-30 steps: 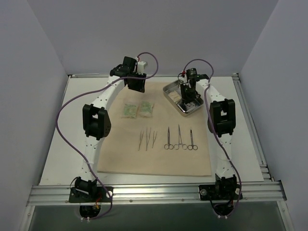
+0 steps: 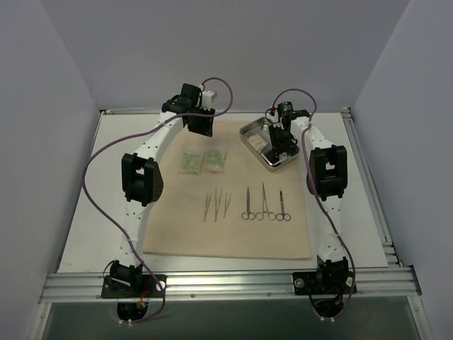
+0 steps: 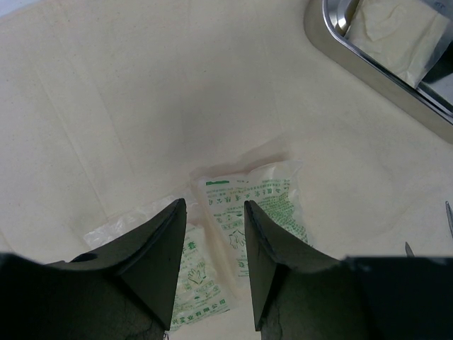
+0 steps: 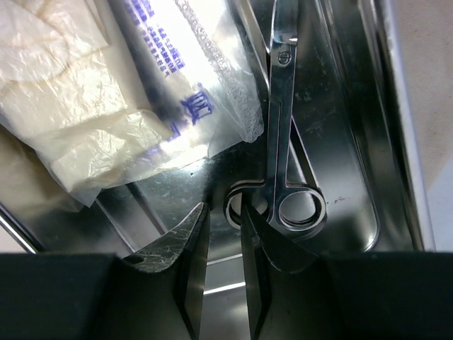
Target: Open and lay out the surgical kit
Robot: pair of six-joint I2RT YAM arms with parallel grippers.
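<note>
Inside the metal tray point(image 2: 252, 159), under my right gripper, lie scissors point(image 4: 280, 120) with their finger rings near the fingertips. The right gripper is partly open, and nothing shows held between its fingers. Beside the scissors is a clear packet with purple print point(image 4: 170, 49), next to cream wrapped packs point(image 4: 64, 78). My left gripper hangs open above the cloth, its fingers empty. Below it in the left wrist view lie two green-printed packets point(image 3: 244, 205). Three scissor-like tools point(image 2: 265, 205) and several tweezers point(image 2: 217, 205) lie in rows on the cloth.
A beige cloth point(image 2: 226, 237) covers the middle of the white table point(image 2: 92, 212). Its front strip and the area between packets and tray are bare. The tray's raised walls surround the right gripper. Purple cables point(image 2: 86, 166) loop along both arms.
My right gripper has shifted slightly to the right and toward the front over the tray. The left arm and the laid-out items stay where they were.
</note>
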